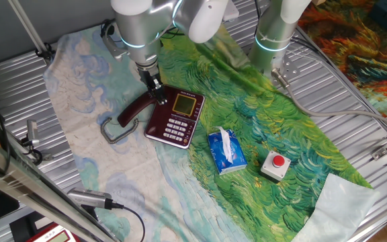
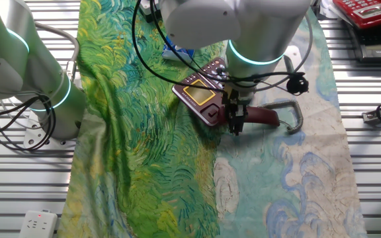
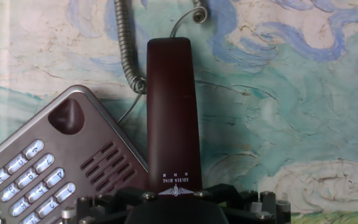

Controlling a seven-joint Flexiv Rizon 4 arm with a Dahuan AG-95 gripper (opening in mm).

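Note:
A dark red desk phone (image 1: 174, 125) lies on the painted cloth. Its handset (image 1: 135, 109) is off its usual place, with one end by the phone's top corner and the other reaching out over the pale cloth. In the wrist view the handset (image 3: 173, 112) runs up from the bottom edge, beside the phone base (image 3: 73, 152). My gripper (image 1: 160, 99) is down at the handset's phone-side end; its dark fingers (image 3: 135, 196) sit on both sides of it. Whether they press on the handset is hidden. From the other side, the gripper (image 2: 235, 123) covers part of the handset (image 2: 262, 116).
A coiled cord (image 1: 121, 134) loops beside the handset. A blue tissue pack (image 1: 226, 152) and a red-button box (image 1: 275, 165) stand to the phone's right. A silver device (image 1: 90, 198) with a cable is near the front left. Pale cloth left of the phone is mostly clear.

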